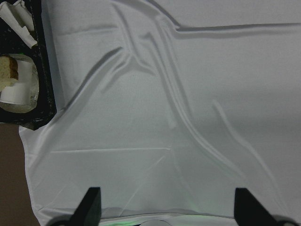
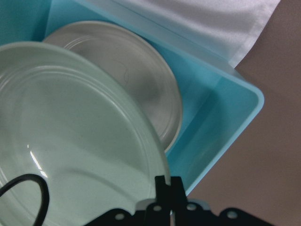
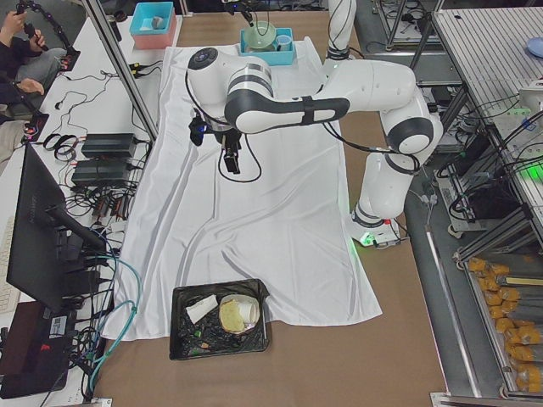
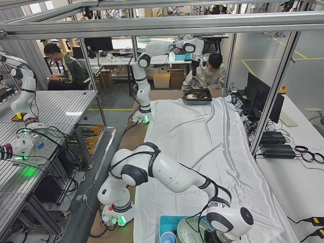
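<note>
My right gripper is shut on the rim of a pale green plate (image 2: 89, 127), held over a blue bin (image 2: 221, 113) that has a lighter plate (image 2: 146, 80) in it; a blue cup (image 4: 168, 237) also sits in that bin. My left gripper hangs open over the white cloth (image 1: 188, 75), its fingers apart with only cloth below. A black tray (image 3: 190, 348) at the cloth's edge holds bread (image 1: 7, 68), a white cup (image 1: 19, 89) and a crumpled white piece (image 1: 19, 23).
A monitor (image 3: 38, 237), black boxes and cables crowd the table along one side. Metal frame posts stand at the edges. The middle of the cloth is clear.
</note>
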